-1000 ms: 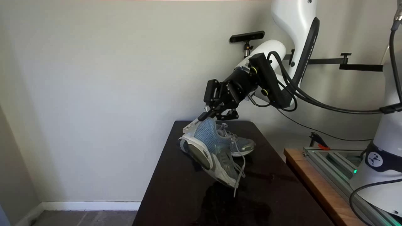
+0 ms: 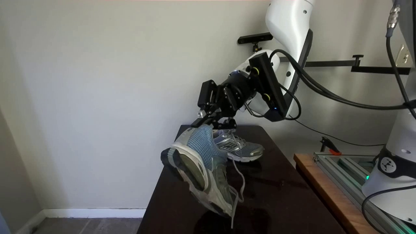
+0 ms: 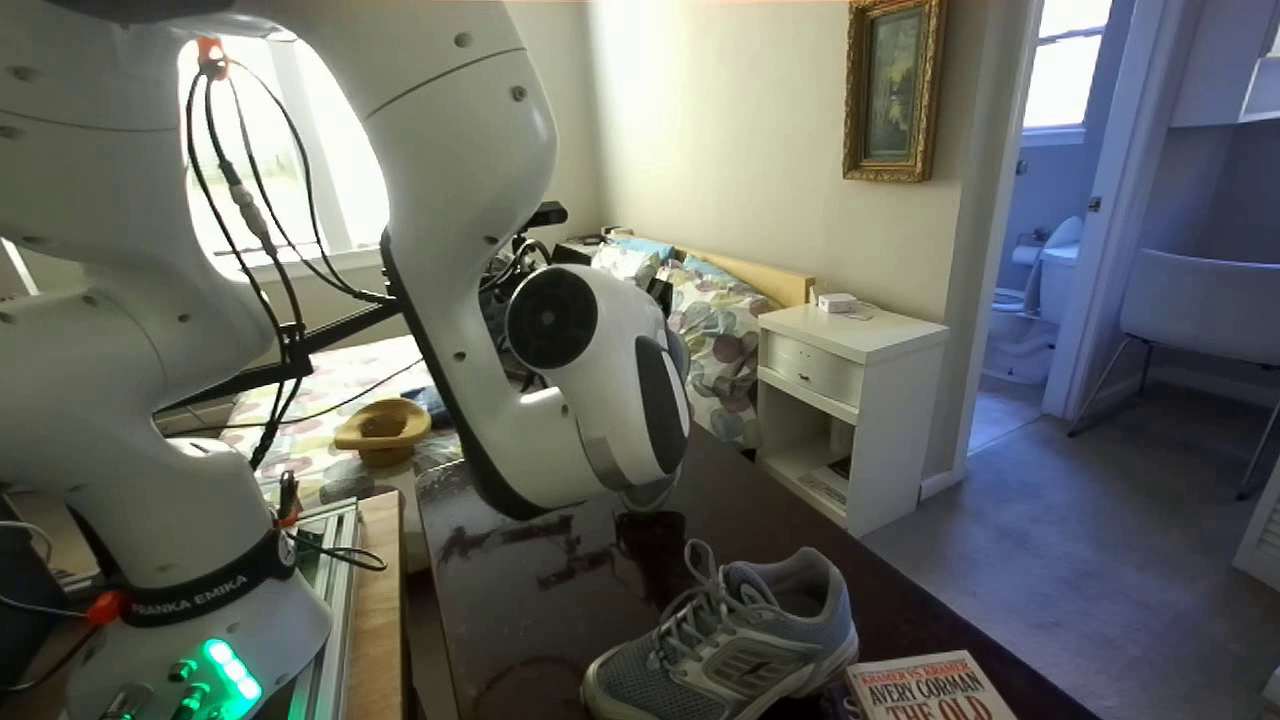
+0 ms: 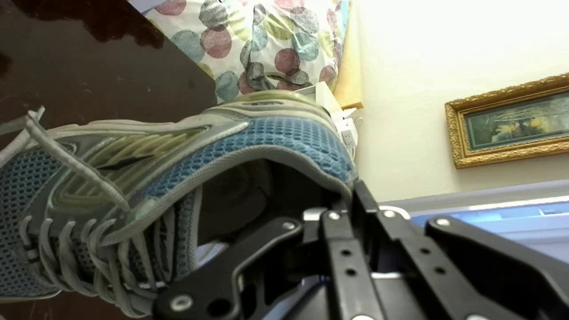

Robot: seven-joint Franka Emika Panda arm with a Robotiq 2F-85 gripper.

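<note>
A grey and blue running shoe (image 2: 202, 156) hangs tilted above the dark table, its toe pointing down and its laces dangling. My gripper (image 2: 202, 121) is shut on the rim of its heel collar. In the wrist view the gripper pinches that edge, and the shoe (image 4: 288, 136) stretches away to the left with its opening facing me. A matching shoe (image 2: 240, 146) stands upright on the table behind the held one; exterior view 2 shows this shoe (image 3: 744, 636) at the near end. The held shoe is hidden there behind my arm.
Beside the standing shoe lies a book (image 3: 930, 690). The dark table (image 2: 280, 195) has bare room at its middle and right. A white nightstand (image 3: 900, 408) and a bed (image 3: 720, 348) stand beyond it.
The gripper and held shoe have moved left and toward the exterior view 1 camera. The standing shoe has stayed in place and shows more of itself now.
</note>
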